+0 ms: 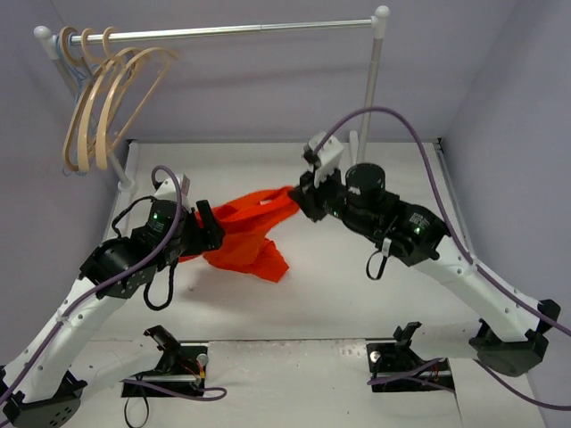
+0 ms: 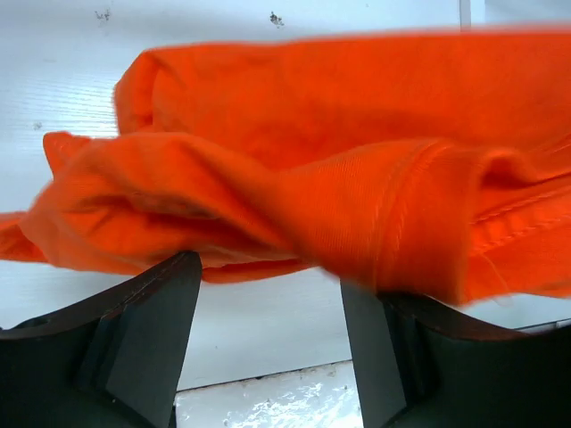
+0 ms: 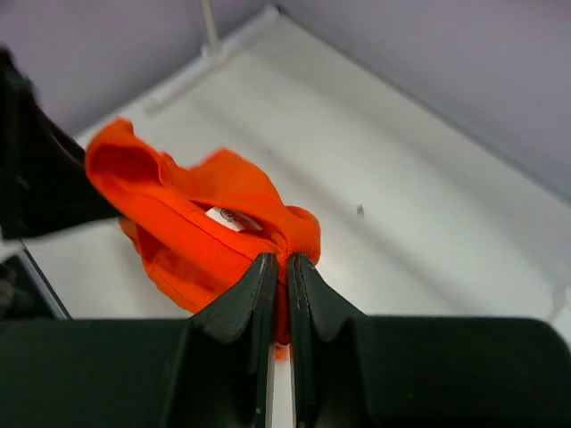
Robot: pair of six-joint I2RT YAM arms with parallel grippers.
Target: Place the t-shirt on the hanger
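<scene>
The orange t-shirt [image 1: 245,223] stretches, bunched and folded, between my two arms above the white table. My right gripper is shut on its collar-like edge, where a white label [image 3: 234,219] shows inside. At the other end my left gripper [image 1: 214,225] is open; in the left wrist view its fingers [image 2: 152,330] stand well apart, with shirt fabric [image 2: 232,196] passing just beyond and over the right fingertip. Whether cloth lies between those fingers I cannot tell. Several wooden hangers [image 1: 111,89] hang at the rail's left end, away from both grippers.
A metal rail [image 1: 241,30] on white posts spans the back, its middle and right empty. The white table [image 1: 294,303] is bare in front of the shirt. Walls close in both sides.
</scene>
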